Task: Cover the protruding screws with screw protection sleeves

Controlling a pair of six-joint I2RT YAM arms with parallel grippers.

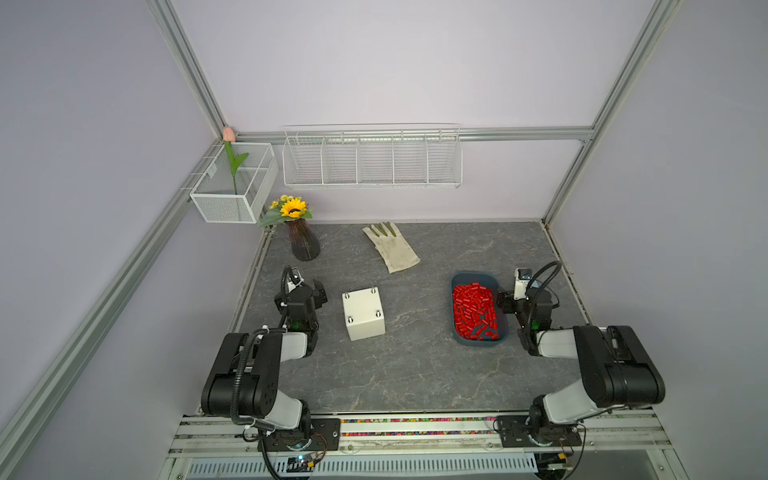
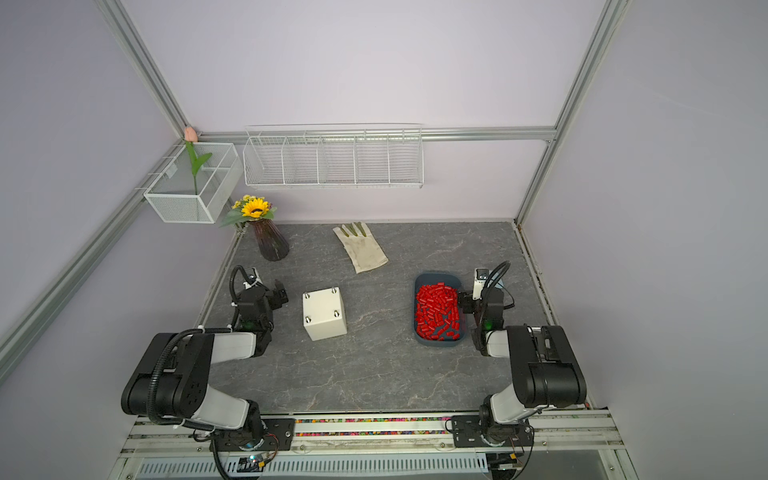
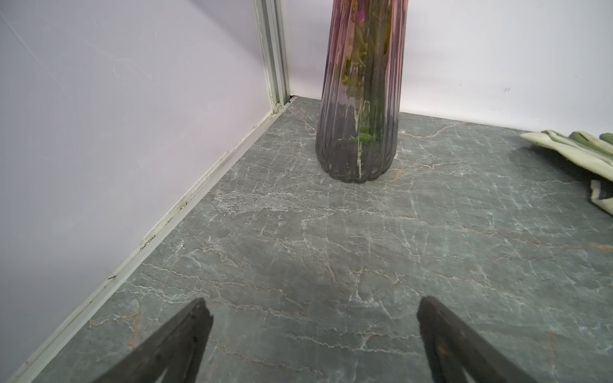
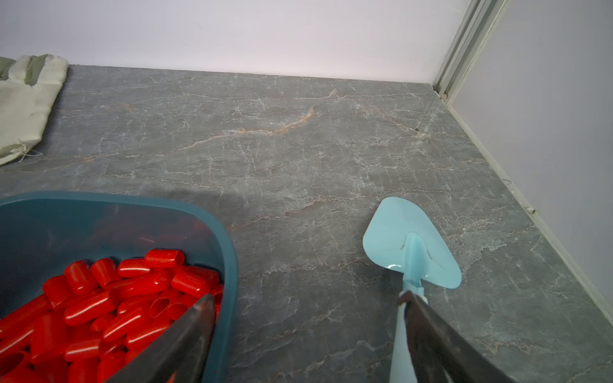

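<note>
On the table's left half stands a white block (image 1: 365, 324), a bare dark screw (image 1: 350, 320) standing up near each corner of its top. Red tubular sleeves (image 4: 134, 306) lie heaped in a dark blue bin (image 4: 231, 274) on the right half. My left gripper is open and empty, left of the block; its fingers (image 3: 191, 332) show wide apart over bare table. Just right of the bin, my right gripper is also open, one finger in front of the bin's wall and the other in front of a light blue trowel's handle, holding nothing.
A vase of flowers (image 3: 357, 127) stands at the back left, with a pale glove (image 1: 392, 246) at the back middle. The light blue trowel (image 4: 412, 245) lies right of the bin. Between block and bin the table (image 1: 416, 320) is clear.
</note>
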